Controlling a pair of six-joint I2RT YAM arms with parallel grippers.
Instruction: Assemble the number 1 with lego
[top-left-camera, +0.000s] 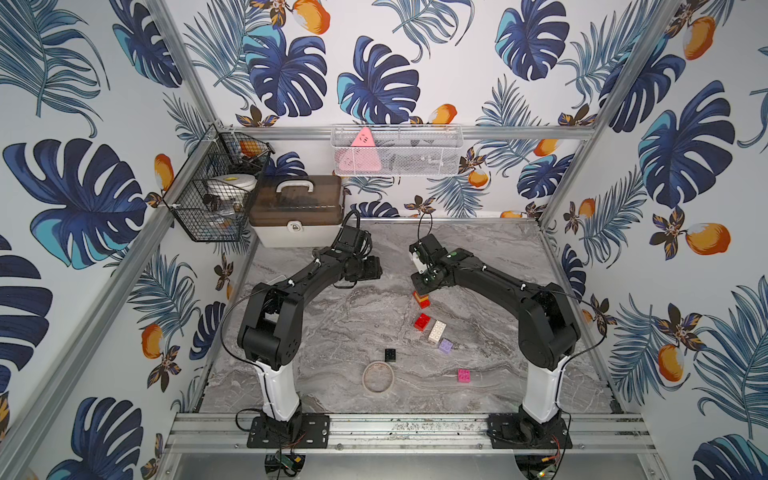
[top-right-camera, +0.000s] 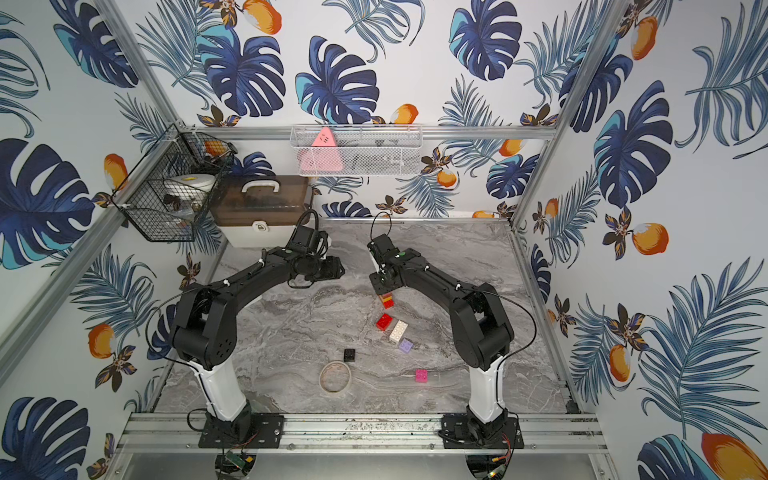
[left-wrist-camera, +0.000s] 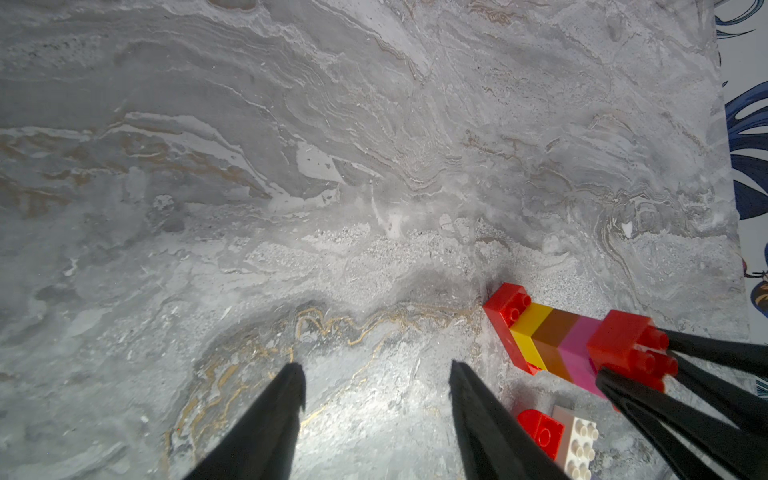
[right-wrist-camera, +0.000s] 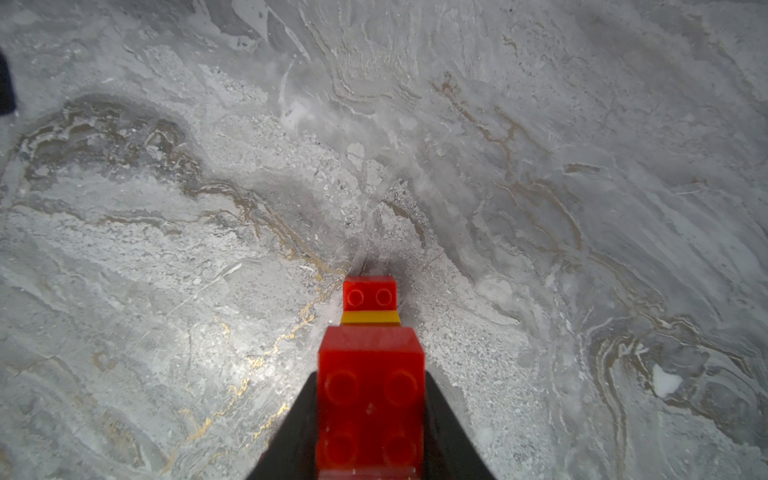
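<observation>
A column of stacked bricks stands on the marble table: a red base (left-wrist-camera: 505, 313), yellow (left-wrist-camera: 528, 326), orange and pink bricks (left-wrist-camera: 580, 348), and a red top brick (right-wrist-camera: 369, 384). My right gripper (top-left-camera: 424, 281) is at the top, its fingers either side of the red brick; whether they press on it I cannot tell. My left gripper hangs open and empty to the left of the column.
Loose red (top-left-camera: 421, 321), white (top-left-camera: 437, 331), lilac (top-left-camera: 445, 345), black (top-left-camera: 390, 354) and pink (top-left-camera: 464, 375) bricks lie toward the front, near a tape ring (top-left-camera: 364, 377). A lidded box (top-left-camera: 296, 208) stands back left. The right rear table is clear.
</observation>
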